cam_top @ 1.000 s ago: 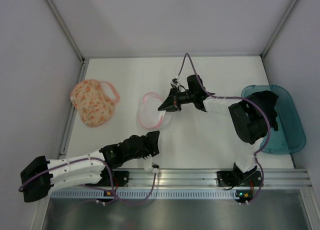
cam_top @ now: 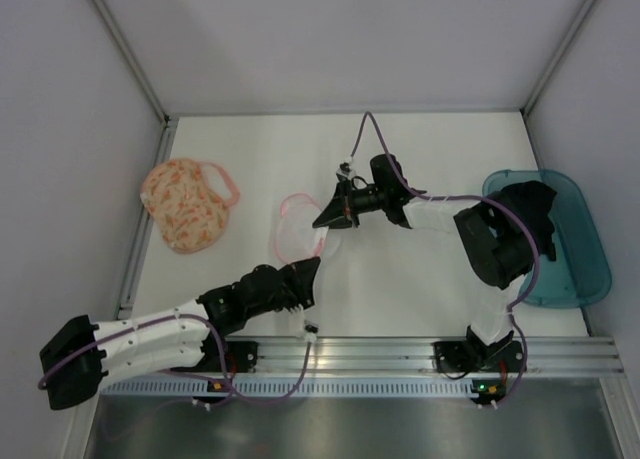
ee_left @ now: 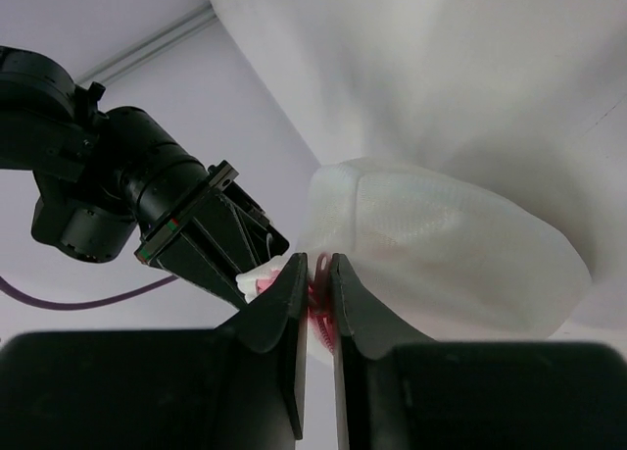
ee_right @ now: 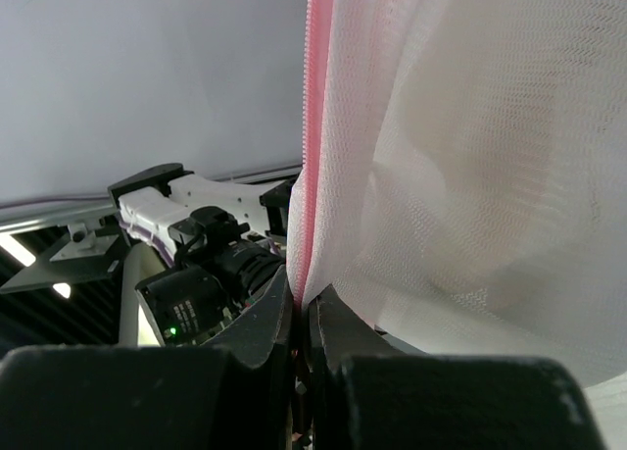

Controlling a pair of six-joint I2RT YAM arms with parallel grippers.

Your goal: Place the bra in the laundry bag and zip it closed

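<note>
The white mesh laundry bag (cam_top: pixel 300 219) with pink zipper edge is at the table's middle, pulled upward. My right gripper is shut on the bag's edge, the pink zipper (ee_right: pixel 312 146) running up from its fingertips. My left gripper is at the bag's pink zipper end, fingers close together around pink material; whether they are fully closed is unclear. In the left wrist view, the right gripper sits just beyond, to the upper left. A beige bra shows through the mesh.
An orange-patterned cloth (cam_top: pixel 185 204) with pink straps lies at the table's left. A teal bin (cam_top: pixel 570 279) with dark cloth stands at the right. The back of the table (cam_top: pixel 270 144) is clear.
The right arm has shifted slightly down and left with the bag's edge. The left gripper has moved slightly, now up against the bag's zipper end.
</note>
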